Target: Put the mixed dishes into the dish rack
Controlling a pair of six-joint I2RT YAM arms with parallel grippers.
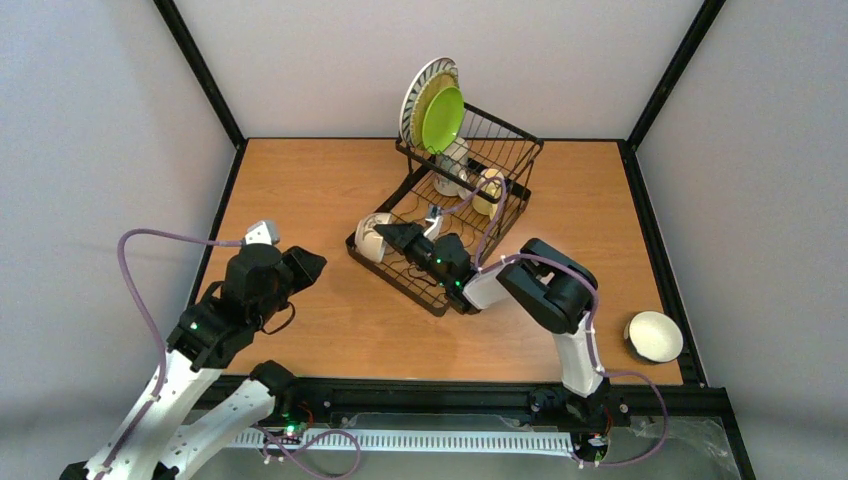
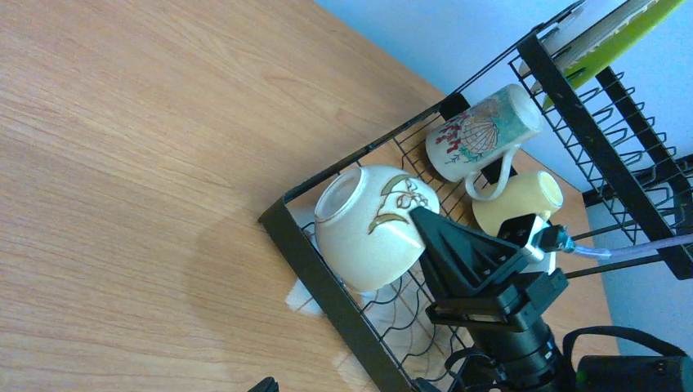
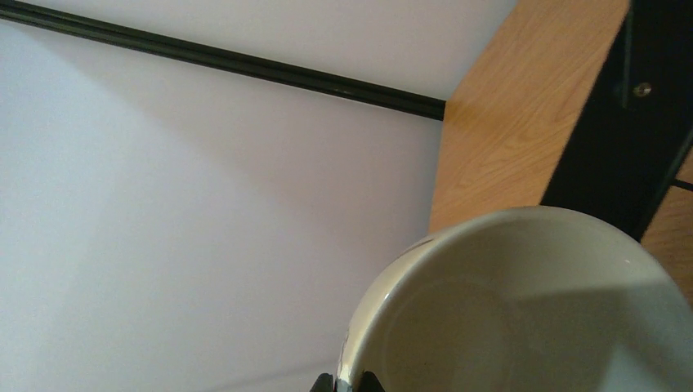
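Observation:
A white bowl with a leaf pattern is tipped on its side at the left corner of the rack's lower tier, its rim pinched by my right gripper. From the right wrist, the inside of this bowl fills the lower right. The black wire dish rack has two tiers. My left gripper hovers over the table left of the rack, its fingers open by what little of a fingertip shows, holding nothing. A second bowl stands upright at the table's right front.
A patterned mug and a yellow cup stand upside down in the lower tier. Upright in the upper tier, a green plate leans with other plates. Bare table lies left of the rack.

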